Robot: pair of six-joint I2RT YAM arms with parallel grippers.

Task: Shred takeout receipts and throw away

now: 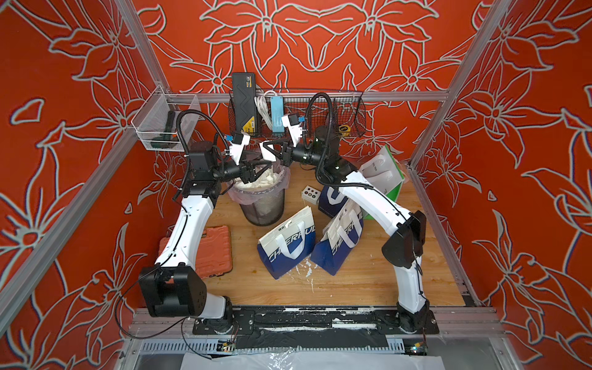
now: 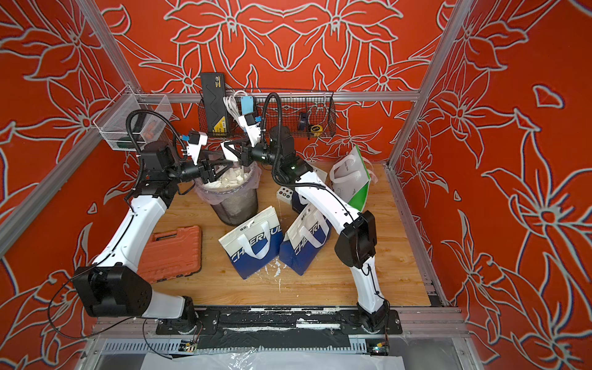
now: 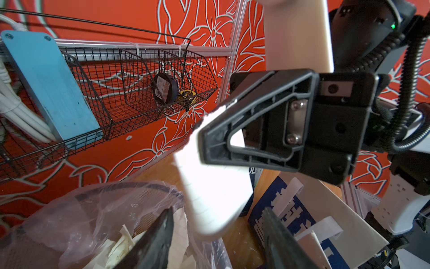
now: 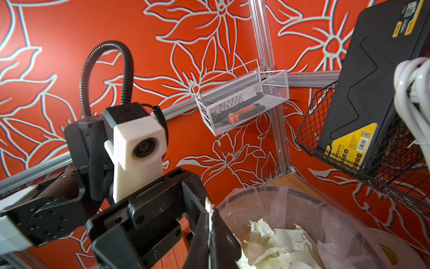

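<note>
A white piece of receipt paper (image 3: 215, 192) hangs from my right gripper, which is shut on it above the bin's right side. In the right wrist view only the paper's thin edge shows between the fingers. My left gripper stands open, its fingers (image 3: 154, 244) spread, with the paper just ahead of and between them in that view; I cannot tell if they touch it. Below both grippers is the mesh trash bin (image 1: 262, 208) with a clear liner, holding many torn paper scraps (image 4: 286, 248).
Two blue-and-white paper bags (image 1: 286, 246) stand on the table, with small white bits near them. Behind are a white-green bag (image 1: 382, 175) and a dotted block (image 1: 310, 195). An orange case (image 1: 215, 249) lies left. A wire basket (image 1: 317, 117) hangs at the back.
</note>
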